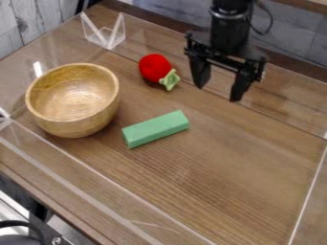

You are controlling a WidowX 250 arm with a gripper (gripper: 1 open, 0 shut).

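The dark robot gripper [220, 70] hangs over the upper middle of the wooden table, its fingers spread open with nothing visible between them. Just left of it lies a red object with a green part [157, 68]. A green block [156, 128] rests lower, near the middle. A large tan wooden bowl [73, 99] stands at the left.
A small clear plastic stand [102, 30] sits at the upper left by the table's back. The right and lower parts of the table [243, 182] are bare wood. A dark object, partly cut off, is at the lower left edge.
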